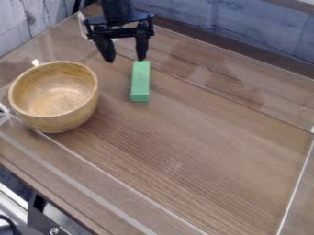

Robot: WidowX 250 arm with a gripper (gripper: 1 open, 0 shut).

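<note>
My gripper (125,51) hangs at the top of the view, open, its fingers pointing down. A green rectangular block (140,82) lies flat on the wooden table just below and right of the gripper, apart from it. To the left sits a large round wooden bowl (53,99), which looks empty.
The wooden table (215,147) is clear across its right half and front. Its near edge, with a dark area beyond, cuts across the bottom left corner of the view.
</note>
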